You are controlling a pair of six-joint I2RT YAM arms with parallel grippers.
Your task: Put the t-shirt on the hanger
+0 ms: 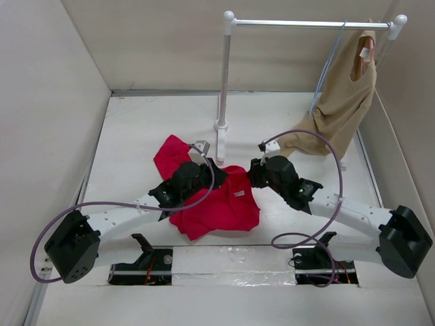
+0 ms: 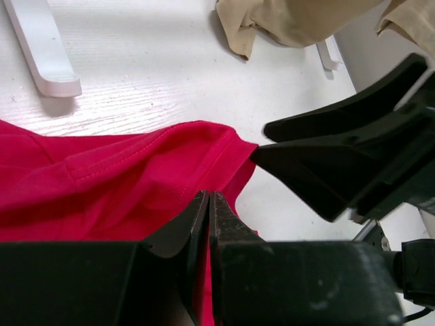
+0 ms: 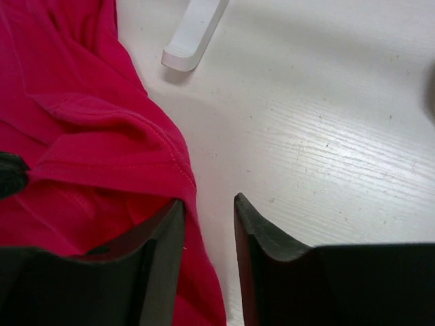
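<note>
The red t-shirt (image 1: 224, 210) lies crumpled on the white floor between the arms. My left gripper (image 1: 214, 178) is over it, shut; in the left wrist view its fingertips (image 2: 202, 207) meet over red cloth, with none clearly held. My right gripper (image 1: 255, 173) is at the shirt's right edge, part open; in the right wrist view a fold of the cloth (image 3: 160, 166) runs by one finger. In the left wrist view that fold reaches the right gripper's finger.
A white rail rack (image 1: 306, 24) stands at the back, its foot (image 1: 221, 142) behind the shirt. A tan garment (image 1: 346, 95) and a blue hanger (image 1: 326, 61) hang at its right end. Bare floor lies left of the shirt.
</note>
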